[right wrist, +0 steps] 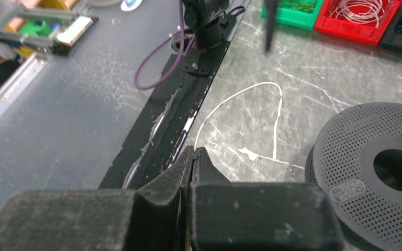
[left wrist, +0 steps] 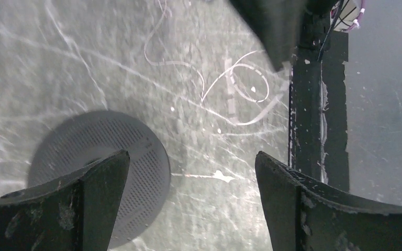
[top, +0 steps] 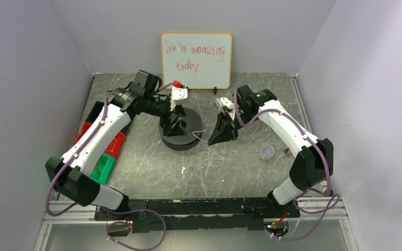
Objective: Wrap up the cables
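Observation:
A black perforated spool sits mid-table. My left gripper is over it, open, with nothing between its fingers in the left wrist view. Beside the spool my right gripper is shut on a thin white cable, which rises from the table to the fingertips and loops down again. More white cable lies loose on the marble table.
Green, red and dark bins with cables line the left edge. A whiteboard stands at the back, and a small clear cup is at the right. The front table is clear.

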